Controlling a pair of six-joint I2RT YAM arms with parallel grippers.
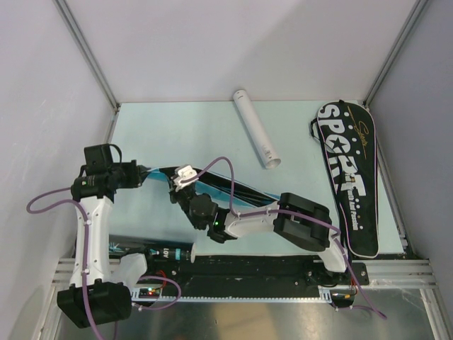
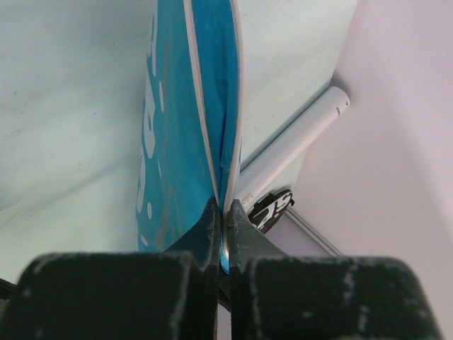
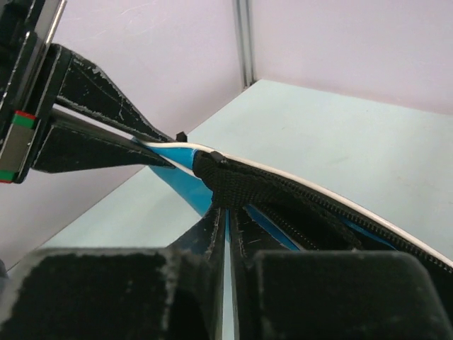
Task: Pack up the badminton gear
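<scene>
A long blue bag (image 2: 177,142) with white edging and black zipper lies across the table's middle. My left gripper is shut on the bag's end at left in the top view. My right gripper is shut at the zipper's end (image 3: 219,170), just right of the left gripper; whether anything is between its fingers cannot be told. A black SPORT bag (image 1: 347,177) lies at the right. A white shuttlecock tube (image 1: 256,127) lies at the back. A dark tube (image 1: 184,252) lies at the front left.
Pale table top (image 1: 163,127) is clear at the back left. Walls stand at the back and both sides, and the arms cover much of the front middle.
</scene>
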